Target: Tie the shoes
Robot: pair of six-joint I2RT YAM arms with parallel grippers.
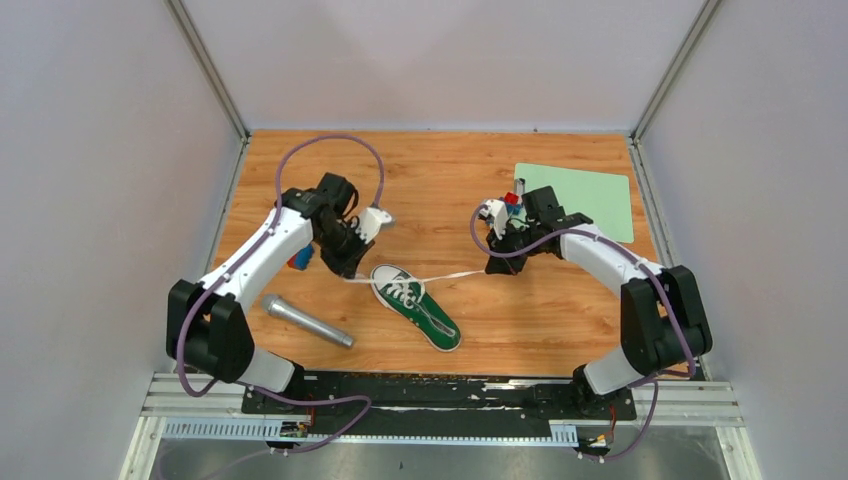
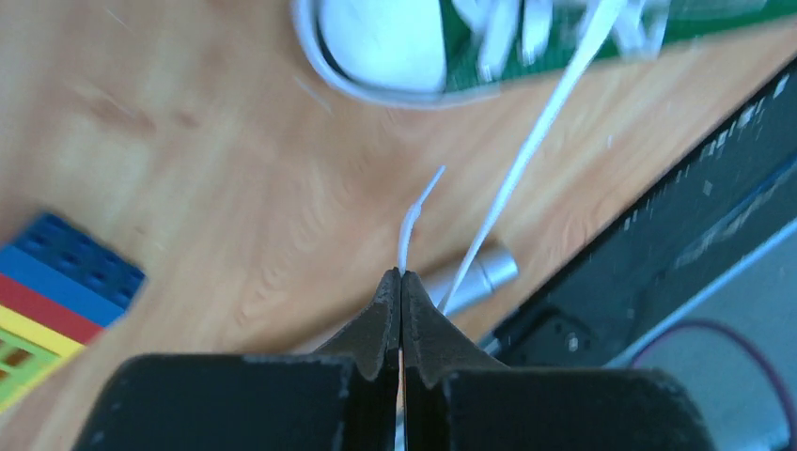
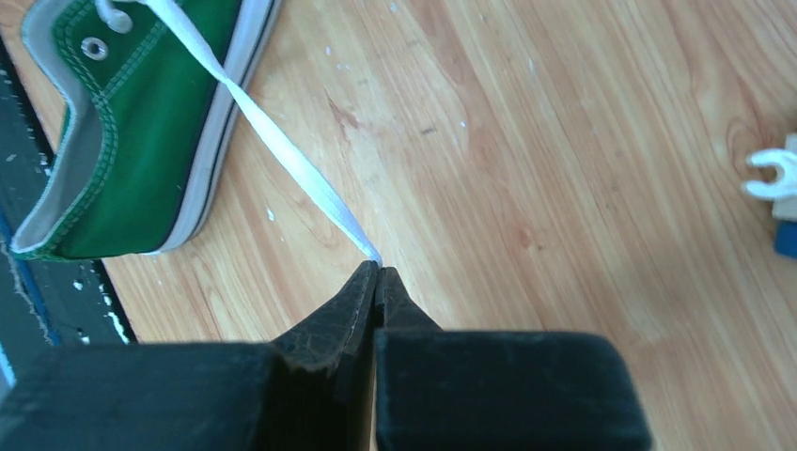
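A green shoe (image 1: 432, 322) with a white toe cap and white lacing lies slantwise on the wooden table. One white lace (image 1: 455, 275) runs taut from it to my right gripper (image 1: 490, 268), shut on that lace; in the right wrist view the lace (image 3: 305, 174) meets the fingertips. To the shoe's left, my left gripper (image 1: 350, 273) is shut on the other lace (image 2: 526, 150), which stretches across from the shoe; a short lace end (image 2: 411, 223) sticks out past its tips. A knot at the lacing is too small to make out.
Below my left gripper lies a grey cylinder (image 1: 308, 322). Toy bricks (image 2: 70, 268) sit at the left, more bricks (image 1: 512, 203) behind my right gripper. A pale green board (image 1: 590, 200) covers the back right. Bare table separates the arms behind the shoe.
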